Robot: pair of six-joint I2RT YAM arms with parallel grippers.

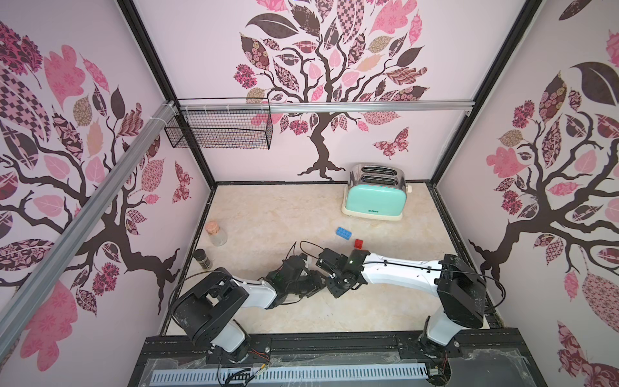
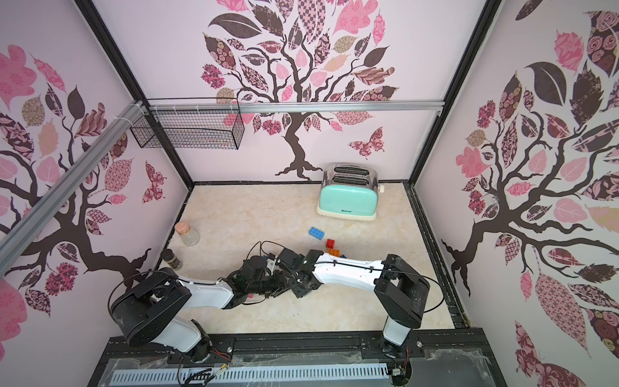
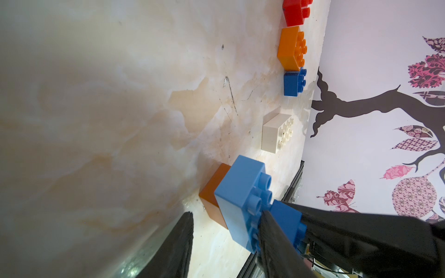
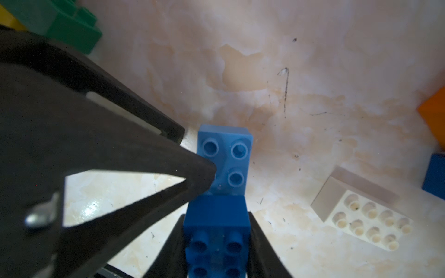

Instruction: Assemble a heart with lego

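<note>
My two grippers meet low over the table's front middle. In the left wrist view a light blue brick (image 3: pixel 239 185) sits against an orange-brown brick (image 3: pixel 213 187), near my left gripper's fingers; a darker blue brick (image 3: pixel 283 218) adjoins its studded side. In the right wrist view, the darker blue brick (image 4: pixel 216 217) is between my right gripper's fingers, touching the light blue brick (image 4: pixel 225 146). Only my right gripper is shut on a brick; the left one's fingers are apart and empty.
A white brick (image 3: pixel 273 132), orange brick (image 3: pixel 289 48), blue brick (image 3: pixel 292 83) and red brick (image 3: pixel 293 11) lie nearby. A green brick (image 4: pixel 69 25) shows at upper left. The toaster (image 1: pixel 374 200) stands at the back right; jars stand at left.
</note>
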